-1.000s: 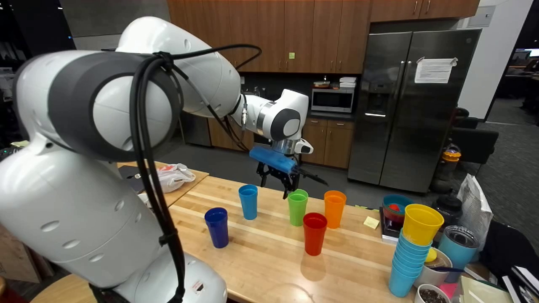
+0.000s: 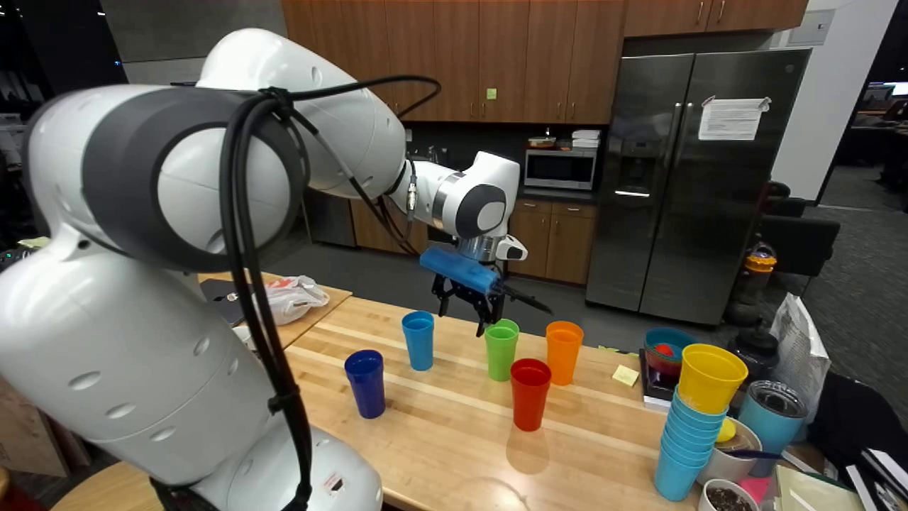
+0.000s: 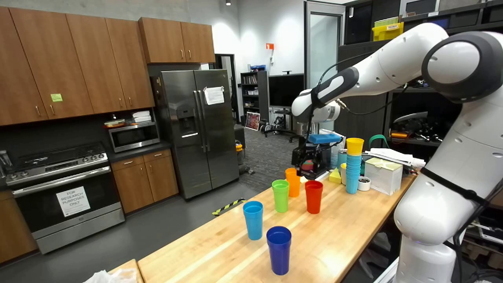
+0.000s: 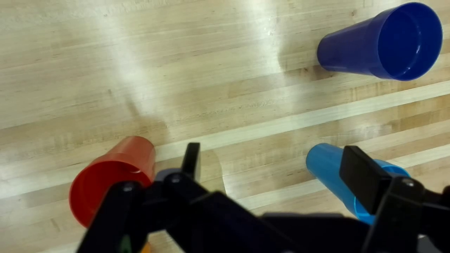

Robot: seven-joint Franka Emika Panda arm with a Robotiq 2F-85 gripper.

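Observation:
My gripper (image 2: 464, 316) hangs above the wooden table with its fingers spread and empty; in the wrist view its black fingers (image 4: 192, 162) stand wide apart. Five cups stand upright on the table: dark blue (image 2: 366, 387), light blue (image 2: 419, 342), green (image 2: 501, 353), red (image 2: 529, 399) and orange (image 2: 562, 356). From exterior view 1, the fingertips appear between the light blue and green cups. The wrist view shows the red cup (image 4: 122, 173) left of the fingers and the light blue cup (image 4: 333, 173) partly behind the right finger. The green cup is mostly hidden there.
A stack of light blue cups topped by a yellow cup (image 2: 711, 375) stands at one end, among a tumbler (image 2: 770, 417), bowls and boxes. A white plastic bag (image 2: 294, 298) lies at the other end. Bare table (image 3: 325, 236) stretches along the near side.

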